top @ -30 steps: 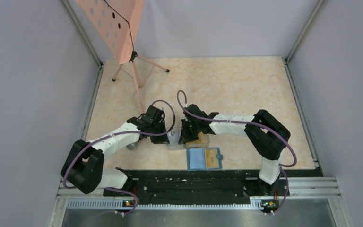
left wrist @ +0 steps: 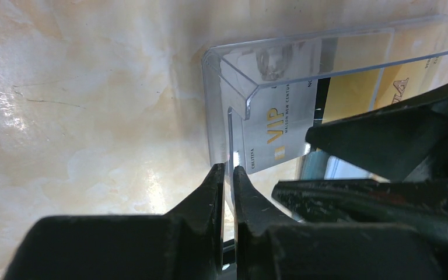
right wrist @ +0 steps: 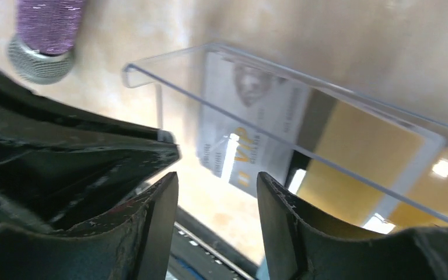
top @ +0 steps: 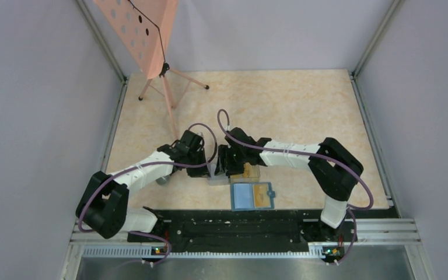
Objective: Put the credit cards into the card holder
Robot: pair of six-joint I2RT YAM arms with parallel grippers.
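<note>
A clear plastic box [left wrist: 315, 52] with raised walls holds a silver VIP card [left wrist: 277, 125] at its left end and gold cards [left wrist: 356, 64] farther right. My left gripper is shut on the box's left wall, the wall's thin edge running between its fingers. Over the silver card, my right gripper stands open with nothing between its fingertips. From the top, a blue flat holder [top: 233, 208] lies just in front of the box, with a gold card [top: 262, 195] on its right half and a light-blue panel [top: 243, 196] on its left.
A pink perforated board on a tripod [top: 166, 87] stands at the back left. Beside the left arm lies a small grey object [top: 163, 180]. The two grippers are close together over the box. Tabletop behind and right of it is clear.
The left arm and the blue holder have stayed put.
</note>
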